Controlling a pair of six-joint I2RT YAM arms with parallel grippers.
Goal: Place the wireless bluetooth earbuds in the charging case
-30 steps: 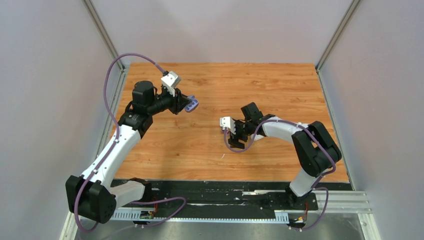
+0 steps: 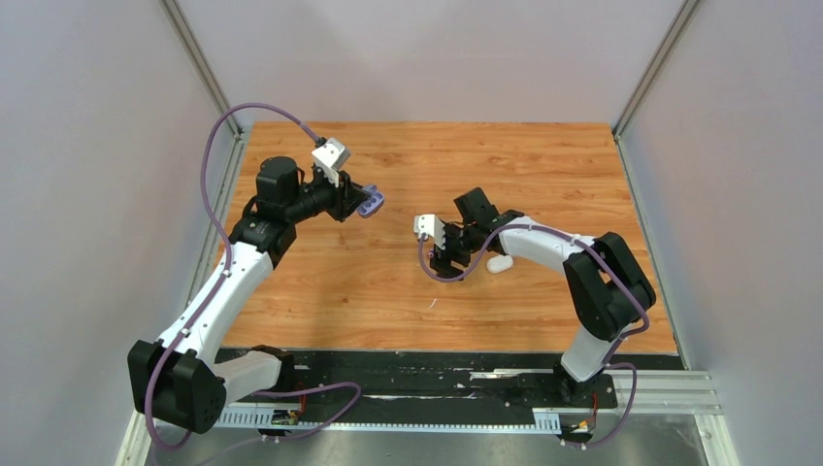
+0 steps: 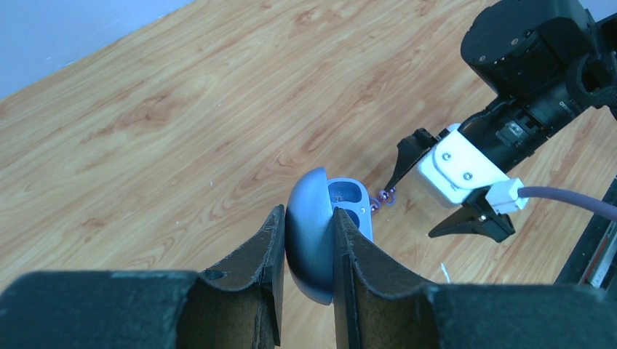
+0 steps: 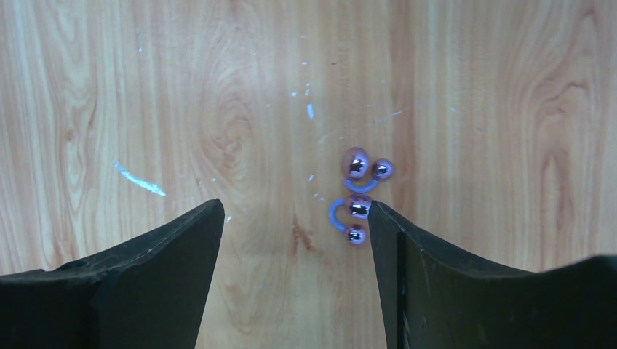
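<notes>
A blue-looking charging case [image 3: 310,236], its lid up and two hollows showing, is gripped off the table by my left gripper, which is shut on it. In the top view the case [image 2: 371,202] juts out from the left gripper's tips. Two shiny purple earbuds with thin curved bands lie close together on the wood in the right wrist view: the upper earbud [image 4: 356,164] and the lower earbud [image 4: 356,206]. My right gripper stands open above the table, with nothing between its fingers; its right finger [image 4: 389,240] edges over the lower earbud.
A small white rounded object [image 2: 500,263] lies on the table beside the right arm. Bare wooden table [image 2: 388,291] stretches between the arms and toward the back. A pale scratch [image 4: 140,178] marks the wood.
The right gripper has moved slightly left and toward the back of the table, uncovering more of the white object. My left arm and the case have stayed still.
</notes>
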